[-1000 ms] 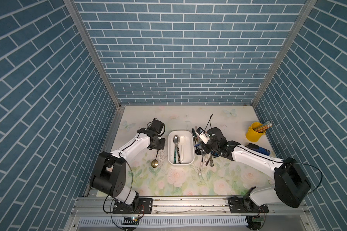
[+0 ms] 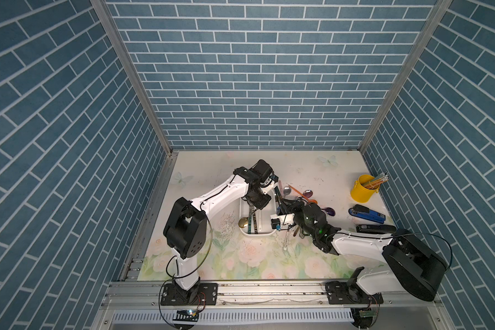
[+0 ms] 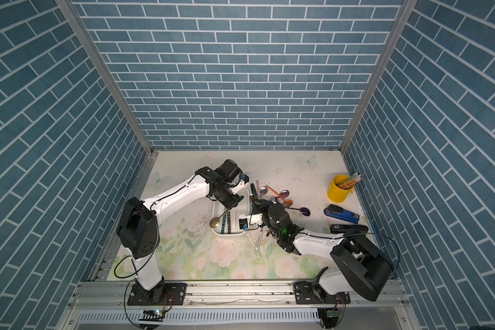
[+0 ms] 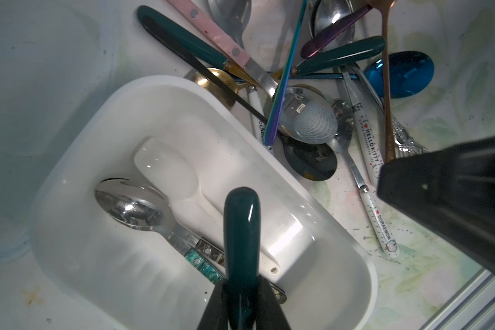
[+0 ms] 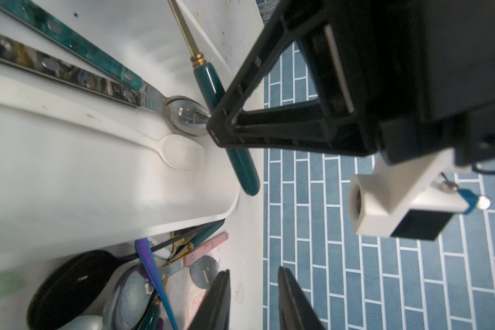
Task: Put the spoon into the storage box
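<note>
A spoon with a gold bowl and a dark green handle is held by my left gripper, which is shut on the handle. In the top left view the bowl is over the left side of the white storage box. From the right wrist view the handle slants over the far end of the box, with the left gripper's black finger across it. Whether the spoon touches the box is unclear. My right gripper is open and empty, close to the box's right side.
Inside the box lie two metal spoons and a white spoon. Several loose spoons crowd the table right of the box, including a black one. A yellow cup and staplers stand farther right.
My left gripper has moved right with the gold spoon, from beside the box to over it. The right gripper has moved left to the box's right side, near the left gripper.
</note>
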